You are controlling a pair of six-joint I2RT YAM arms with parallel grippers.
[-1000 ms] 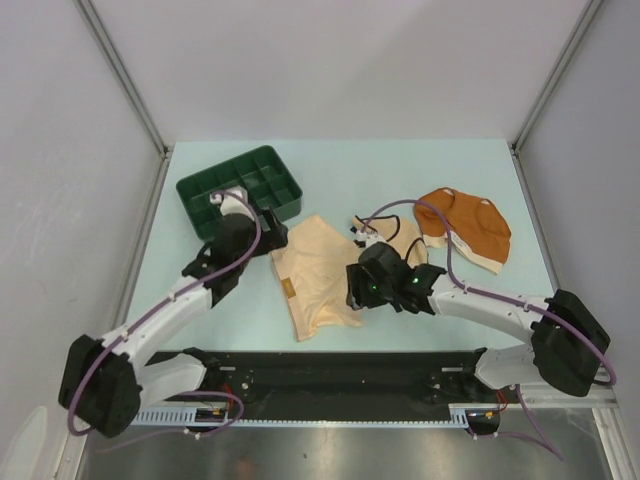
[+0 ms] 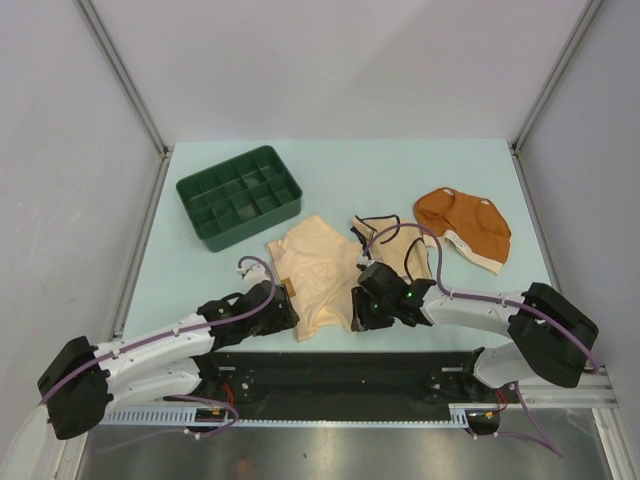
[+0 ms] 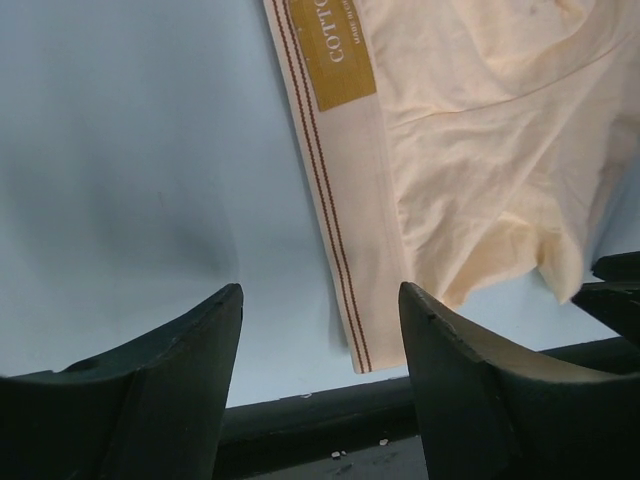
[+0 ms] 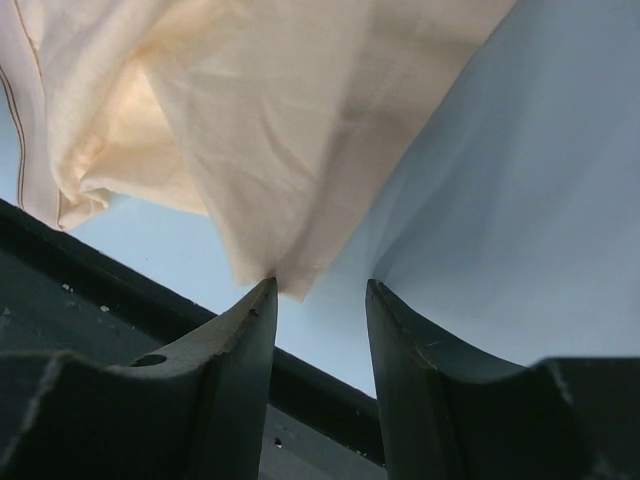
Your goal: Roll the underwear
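The cream underwear (image 2: 315, 260) lies spread at the table's near middle, with a gold label on its striped waistband (image 3: 345, 200). My left gripper is low at the waistband's near end, fingers apart on either side of its edge. My right gripper is low at the underwear's near right corner (image 4: 290, 270), fingers apart, the fabric tip just at them. Neither shows cloth pinched between its fingers.
A green divided tray (image 2: 238, 198) sits at the back left. Cream garments with black trim (image 2: 395, 235) and brown underwear (image 2: 462, 222) lie to the right. The table's front edge is just below both grippers.
My left gripper has come forward and down from over the tray's side to the underwear's near left end. My right gripper has lowered toward the near right corner.
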